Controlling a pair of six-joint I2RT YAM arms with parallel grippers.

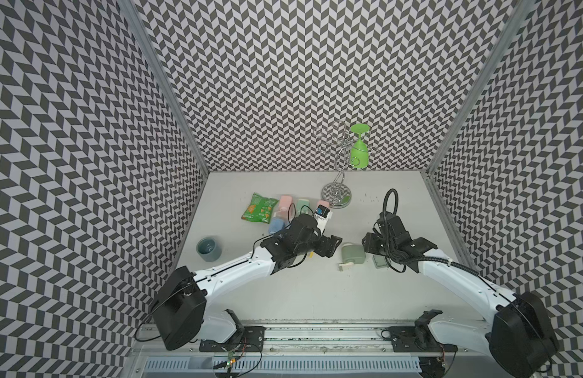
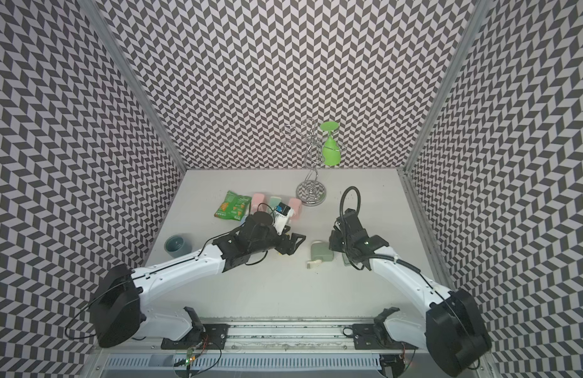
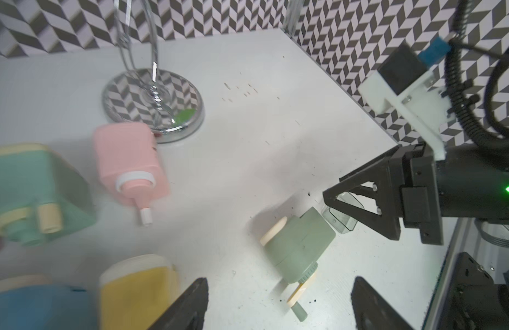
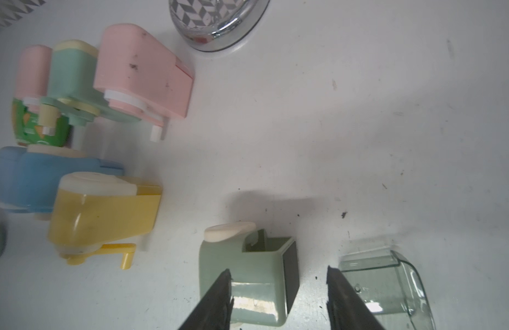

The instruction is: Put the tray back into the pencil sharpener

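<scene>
The green pencil sharpener [image 4: 243, 286] lies on the table, its open tray slot facing right toward the clear tray [image 4: 383, 283]. That transparent tray rests on the table a short gap from the slot; the right wrist view crops its lower part. Above the two, my right gripper is open and empty, its fingertips over the sharpener's slot end and the gap beside it. My left gripper stands open to the left of the sharpener, nothing between its fingers. In the left wrist view the tray shows partly behind the right gripper's fingers [image 3: 370, 220].
Yellow [image 4: 106, 211], blue [image 4: 56, 176], pink [image 4: 144, 68] and mint [image 4: 73, 74] sharpeners crowd the left. A chrome stand [image 1: 336, 194] with a green cup is at the back, a green bag [image 1: 260, 208] and blue cup [image 1: 209, 249] farther left. The front table is clear.
</scene>
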